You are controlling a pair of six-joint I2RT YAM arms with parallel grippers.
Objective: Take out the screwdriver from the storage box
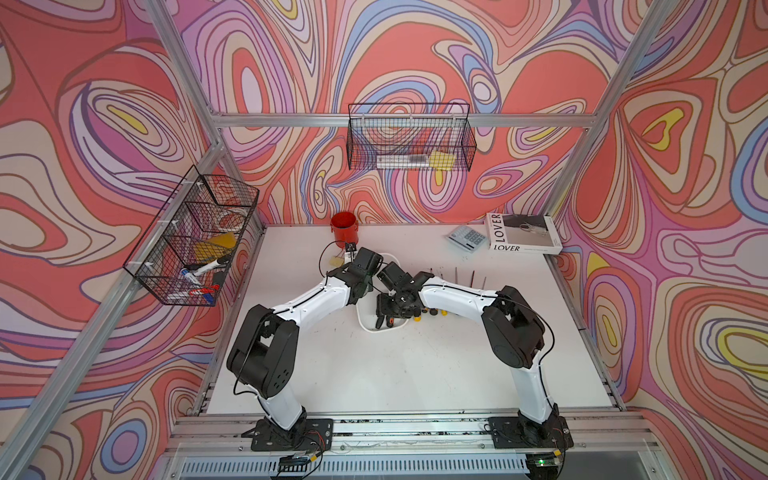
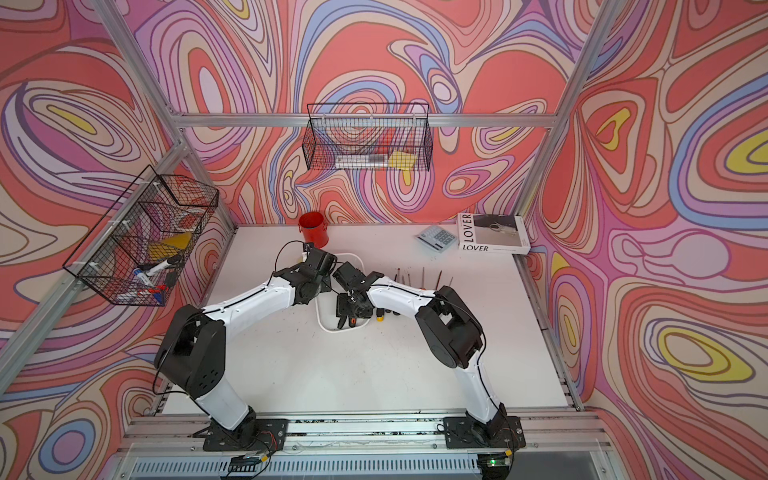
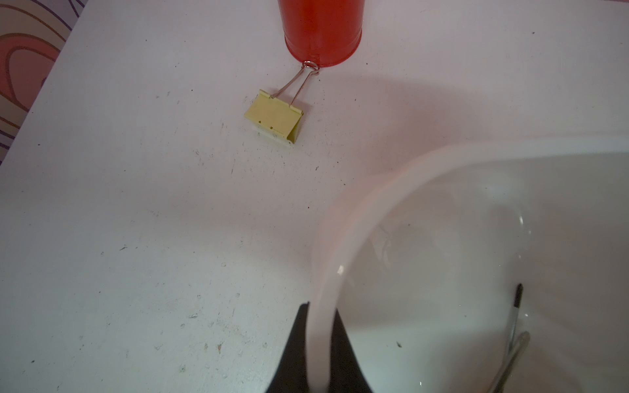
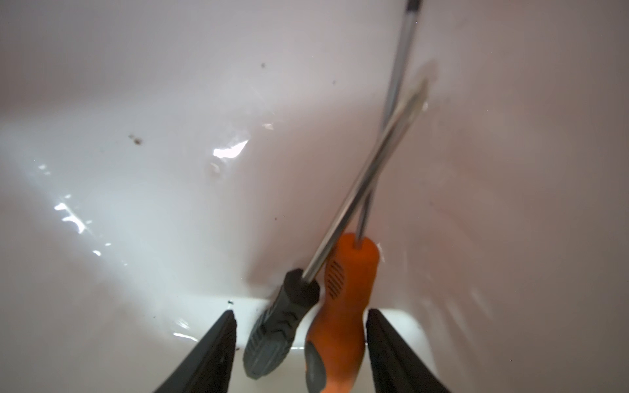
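Observation:
The white storage box [image 1: 362, 320] stands mid-table, partly covered by both arms. Inside it, an orange-handled screwdriver [image 4: 350, 278] and a dark grey-handled screwdriver [image 4: 281, 324] lie with their shafts crossed. My right gripper is inside the box, part open. Its fingers [image 4: 213, 357] stand on either side of the two handles, with a visible gap to each; the orange handle's end runs out of view. In the left wrist view, my left gripper is shut on the box's rim [image 3: 357, 239].
A red bucket [image 1: 345, 228] and a yellow binder clip [image 3: 275, 116] are behind the box. Several more screwdrivers lie to its right under the right arm. A calculator [image 1: 467, 237] and a book [image 1: 524, 232] lie at the back right. The table front is clear.

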